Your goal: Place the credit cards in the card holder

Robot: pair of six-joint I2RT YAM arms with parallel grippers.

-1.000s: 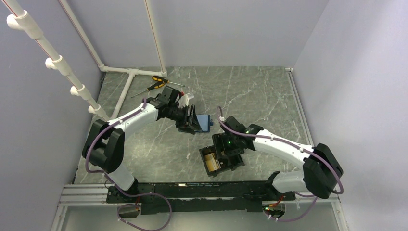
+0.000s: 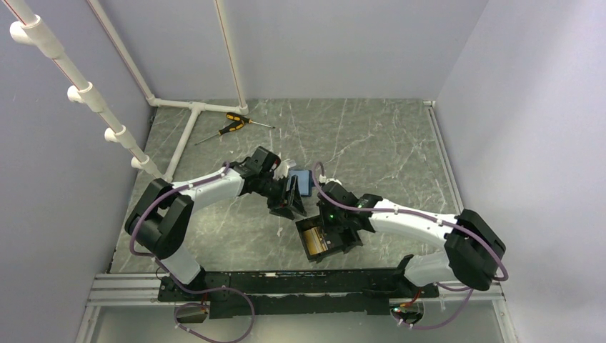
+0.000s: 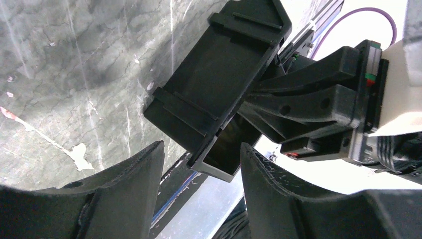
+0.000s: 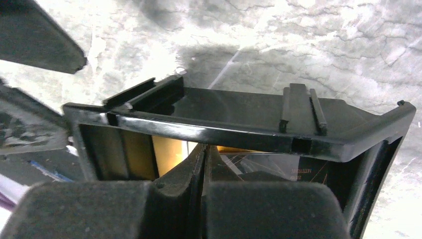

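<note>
A black open box (image 2: 311, 251) stands near the table's front edge, with a yellow card (image 2: 313, 240) inside it. In the right wrist view, the yellow card (image 4: 166, 151) and a dark, shiny card (image 4: 276, 163) show behind the box's rim (image 4: 234, 133). There my right gripper is shut, its tips at the box opening and nothing visible between them. My left gripper is open and empty, facing a corner of the box (image 3: 214, 144). A light blue, dark-edged flat piece (image 2: 304, 183) lies behind the left gripper; whether it is a holder, I cannot tell.
Two screwdrivers (image 2: 234, 127) lie at the back left beside the white pipe frame (image 2: 187, 136). My right gripper's body (image 3: 308, 104) crowds the box from the right in the left wrist view. The table's back right is clear.
My left gripper has come forward and to the right, closer to the box. My right gripper has shifted slightly over the box. The box and the light blue piece look unmoved.
</note>
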